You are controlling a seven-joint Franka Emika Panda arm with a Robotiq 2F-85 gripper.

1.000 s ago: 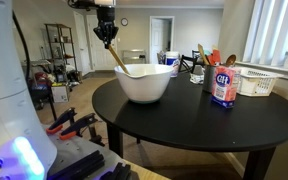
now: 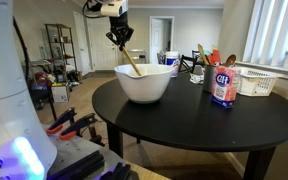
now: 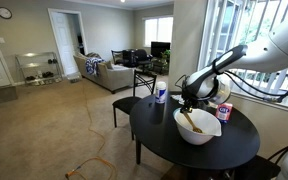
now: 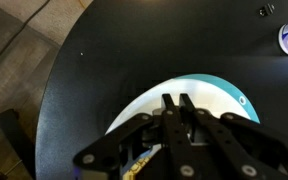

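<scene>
A large white bowl [image 2: 144, 84] stands near the left edge of the black table. My gripper [image 2: 122, 45] is above the bowl's left side, shut on the upper end of a wooden utensil [image 2: 134, 63]. The utensil slants down into the bowl, its lower end hidden behind the wall in exterior view 1. From the other side, the utensil [image 3: 192, 122] leans inside the bowl [image 3: 206, 126]. In the wrist view the gripper sits over the bowl's rim [image 4: 224, 88], its body covering most of the interior; the utensil is hard to make out there.
On the round black table [image 2: 209, 122] stand a red and blue package [image 2: 224, 86], a utensil holder [image 2: 210, 75], a white basket [image 2: 256, 82] and a white-blue canister [image 2: 171, 59]. Bare tabletop lies at the front and right of the bowl.
The gripper has shifted to the right in exterior view 1, carrying the utensil's top with it. The utensil's visible part has moved right across the bowl's opening. The bowl has stayed put.
</scene>
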